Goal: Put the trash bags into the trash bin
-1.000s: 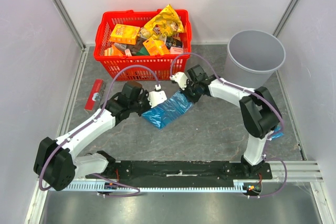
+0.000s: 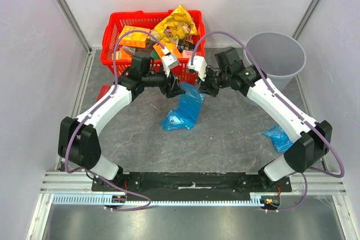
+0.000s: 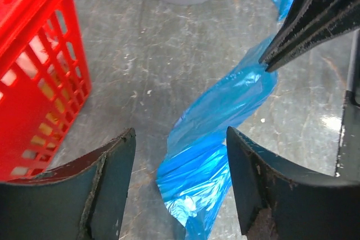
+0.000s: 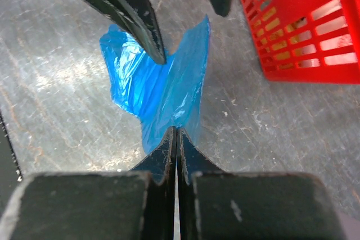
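Observation:
A blue plastic bag (image 2: 187,108) hangs from my right gripper, which is shut on its upper edge; the bag's lower end reaches down near the floor. My left gripper is open, its two fingers spread on either side of the bag's image in the left wrist view, and it does not hold the bag. In the top view it is close to the bag's upper left side. Another blue bag (image 2: 278,138) lies on the floor at the right, partly behind my right arm. The grey trash bin (image 2: 275,54) stands empty-looking at the back right.
A red basket (image 2: 152,18) full of snack packs stands at the back, close behind both grippers. A red object (image 2: 103,91) lies at the left, mostly behind my left arm. The floor in the middle front is clear.
My left gripper let go of the bag and moved up and to the right, toward the right gripper. The bag now hangs more upright from the right gripper, and the right arm has risen.

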